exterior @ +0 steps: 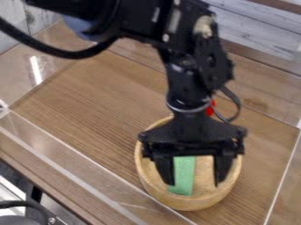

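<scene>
My gripper [191, 145] is low over a round tan bowl [188, 199], its two dark fingers spread open across the bowl. Inside the bowl a light green block [181, 177] lies between and below the fingers, partly hidden by the gripper. A red object [212, 111] shows behind the wrist, mostly covered by the arm.
The wooden table [77, 101] is clear to the left. A light rail or edge runs diagonally along the lower left, with a black cable in the corner. The back and right of the table show bare wood.
</scene>
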